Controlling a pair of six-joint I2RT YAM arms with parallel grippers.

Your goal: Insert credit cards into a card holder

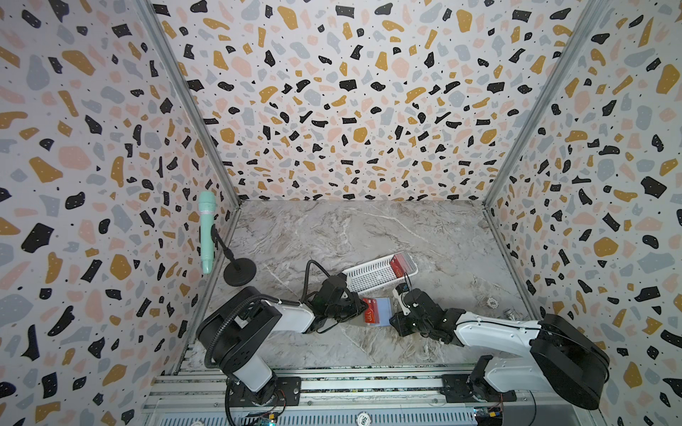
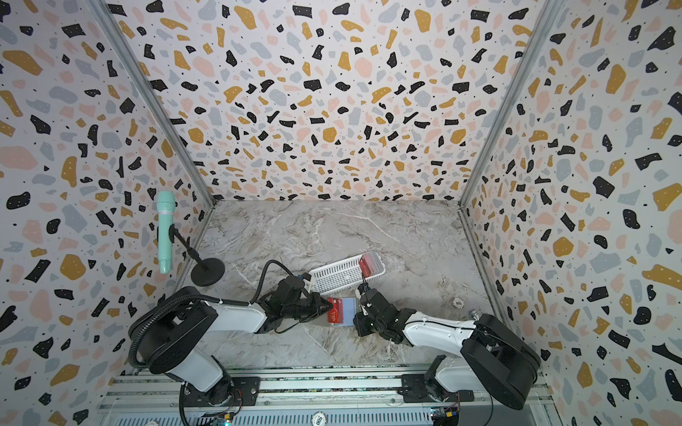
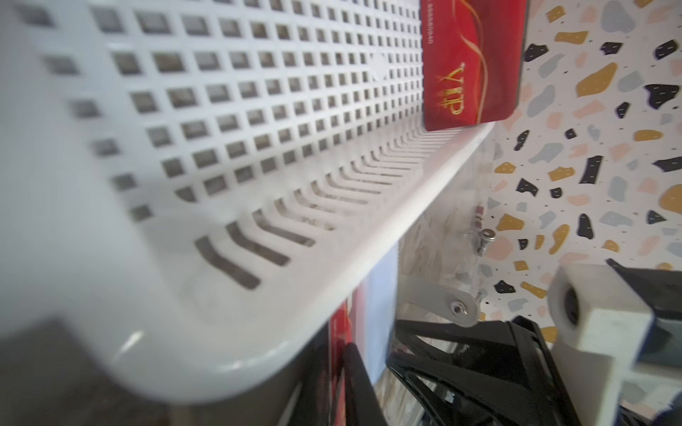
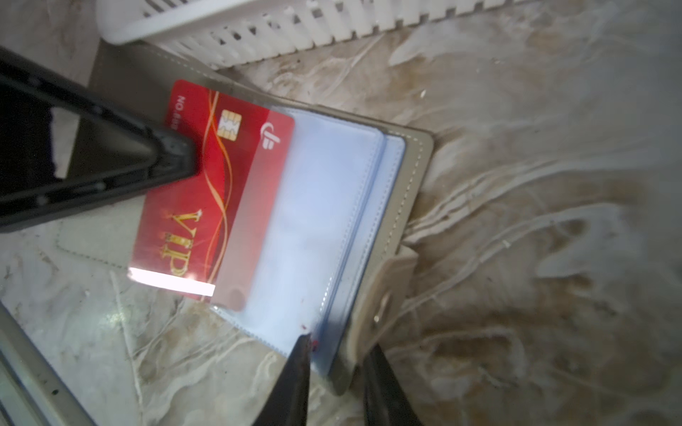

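A red VIP card lies face up over the open card holder, its right-hand strip under a clear sleeve beside the pale blue pockets. My left gripper is at the card's outer side, one black finger resting over its face. Red card edge shows by its fingertips in the left wrist view; blur hides whether they pinch it. At the holder's right near corner is my right gripper. Its fingertips stand on either side of that corner, where a beige flap bends upward; a firm grip cannot be made out.
A white slotted basket stands just behind the holder, with red cards at its right end. Its rim lies very close to the left gripper. A microphone stand is at the left. The table's back area is clear.
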